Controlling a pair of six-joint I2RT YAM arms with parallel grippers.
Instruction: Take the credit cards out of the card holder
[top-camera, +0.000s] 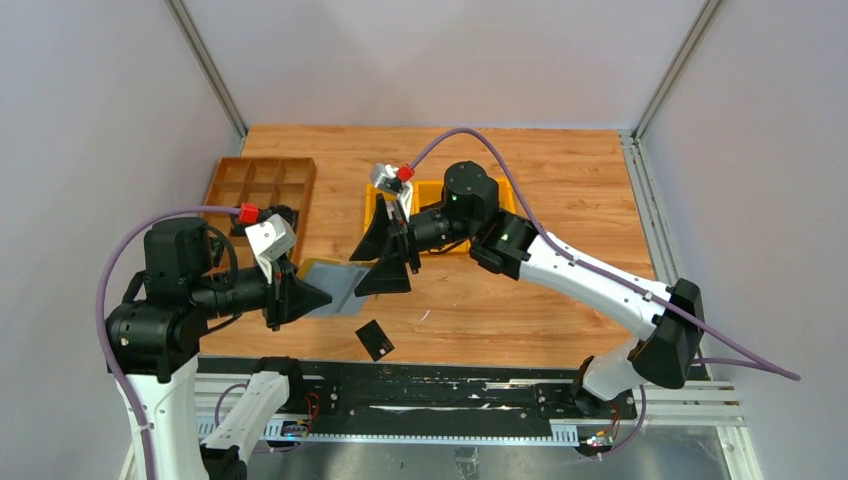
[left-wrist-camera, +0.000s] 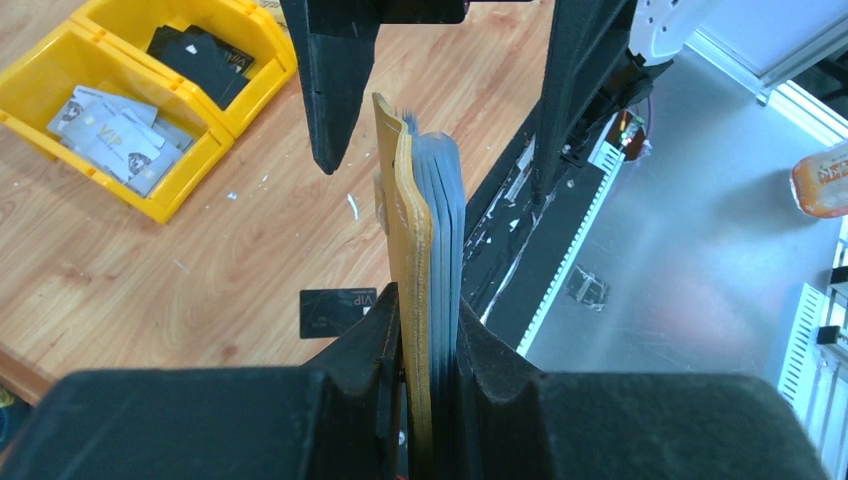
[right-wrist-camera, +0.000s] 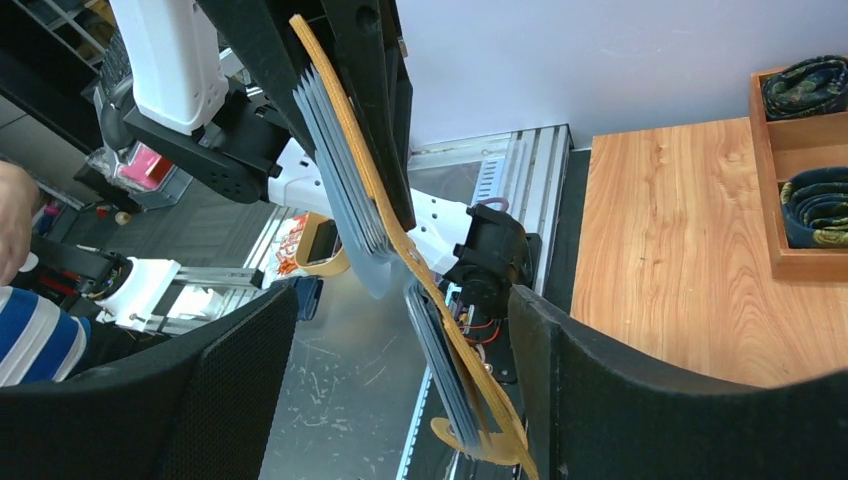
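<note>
The card holder (top-camera: 331, 285), tan with several grey-blue sleeves of cards, is held up in my left gripper (top-camera: 290, 300), which is shut on it; in the left wrist view it stands edge-on (left-wrist-camera: 410, 230) between the fingers. My right gripper (top-camera: 375, 262) is open, its fingers around the holder's far end. In the right wrist view the holder (right-wrist-camera: 365, 180) runs down between the open fingertips, with cards along it. A black VIP card (top-camera: 374, 339) lies on the table below.
Yellow bins (left-wrist-camera: 150, 190) holding cards stand at the back middle. A wooden compartment tray (top-camera: 300, 180) with rolled cloths is at the left. The right half of the table is clear.
</note>
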